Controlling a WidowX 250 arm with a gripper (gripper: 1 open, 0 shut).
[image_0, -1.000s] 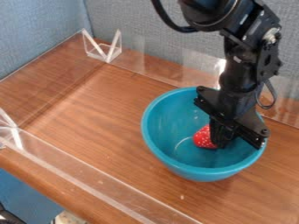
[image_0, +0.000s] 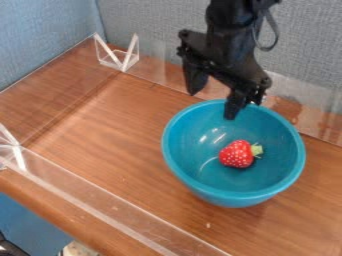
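Note:
A red strawberry (image_0: 237, 154) with a pale green top lies inside the turquoise bowl (image_0: 190, 160), on the right half of the wooden table. My black gripper (image_0: 214, 92) hangs above the back of the bowl, clear of the strawberry, its fingers spread open with nothing visible between them.
The wooden table (image_0: 94, 120) is clear to the left of the bowl. Clear plastic barriers run along its back and front edges, with clear plastic corner brackets at the left. A grey padded wall stands behind.
My gripper has risen out of the bowl and moved back and left, uncovering the strawberry, which rests in the bowl.

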